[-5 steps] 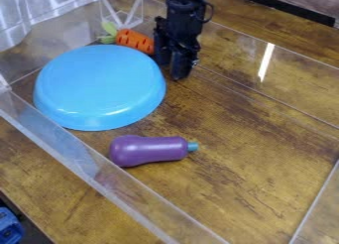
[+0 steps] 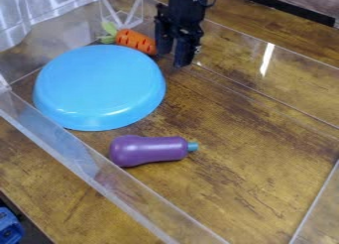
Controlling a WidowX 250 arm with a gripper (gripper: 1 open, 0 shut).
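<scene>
The black gripper (image 2: 177, 40) hangs at the top centre, just right of an orange carrot (image 2: 134, 40) with a green top; whether its fingers are open or shut is hard to tell. A large blue upturned dish (image 2: 98, 85) lies at the left. A purple eggplant toy (image 2: 149, 149) lies below it on the wooden floor.
Clear plastic walls border the work area (image 2: 239, 129), whose middle and right are bare wood. A blue object (image 2: 8, 226) sits outside at the lower left corner.
The gripper has risen slightly. The dish, carrot and eggplant look unmoved.
</scene>
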